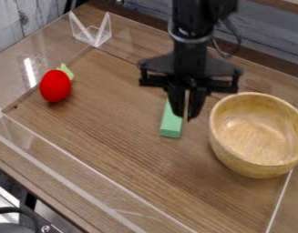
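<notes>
My gripper [158, 84] hangs over the middle of the table, its dark body in front of the upper part of a green block [170, 126] lying on the wooden table [102, 173]. The dark fingers are closed, and nothing shows held between them. A tan wooden bowl [254, 136] sits to the right of the block. A red tomato-like object [56, 86] with a small green piece behind it lies at the left.
A clear plastic piece [90, 29] stands at the back left. The table's front and left middle are clear. A dark rim shows at the bottom left corner.
</notes>
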